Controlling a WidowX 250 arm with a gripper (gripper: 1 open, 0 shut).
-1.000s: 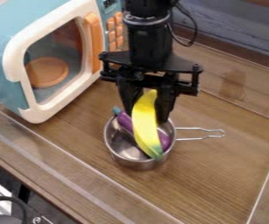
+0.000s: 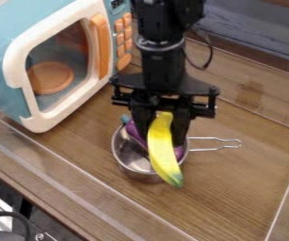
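My black gripper (image 2: 162, 117) hangs over a small steel pot (image 2: 132, 160) with a handle to the right, shut on a yellow banana (image 2: 165, 152). The banana's green-tipped lower end hangs at the pot's front rim, tilted downward. Behind it a purple eggplant (image 2: 136, 134) with a green top lies in the pot, partly hidden by the banana and the gripper.
A toy microwave (image 2: 34, 117) in blue and white stands at the left, with an orange disc inside. The wooden counter (image 2: 241, 193) is clear to the right. Dark objects and a cable lie beyond the front left edge.
The gripper and banana have shifted slightly, the banana's lower end moving down in the picture toward the pot's front rim. The pot and microwave look unchanged.
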